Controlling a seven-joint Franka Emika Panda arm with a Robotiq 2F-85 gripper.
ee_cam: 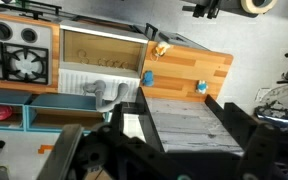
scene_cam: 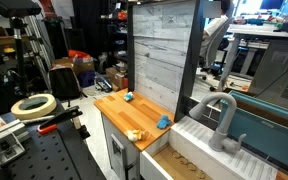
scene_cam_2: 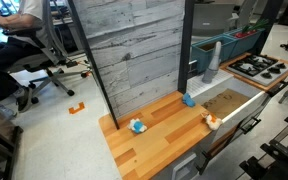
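My gripper shows as a dark shape along the bottom of the wrist view, its two fingers well apart and nothing visible between them. Past the fingers lies a wooden counter (ee_cam: 184, 68). On it rest a small blue object (ee_cam: 148, 78), a pale orange-and-white object (ee_cam: 161, 49) and a blue-and-white object (ee_cam: 201, 87). From the second exterior view, the blue object (scene_cam_2: 187, 100) sits near the back panel, the orange-and-white one (scene_cam_2: 212, 121) by the front right edge, and the blue-and-white one (scene_cam_2: 137, 125) farther left. All three are apart from the gripper.
Beside the counter is an open, wood-bottomed drawer (scene_cam: 184, 168), with a grey faucet (scene_cam: 222, 118) behind it. A stove (ee_cam: 22, 62) stands farther along. The white plank panel (scene_cam: 156, 70) rises behind the counter. Bare wood separates the small objects.
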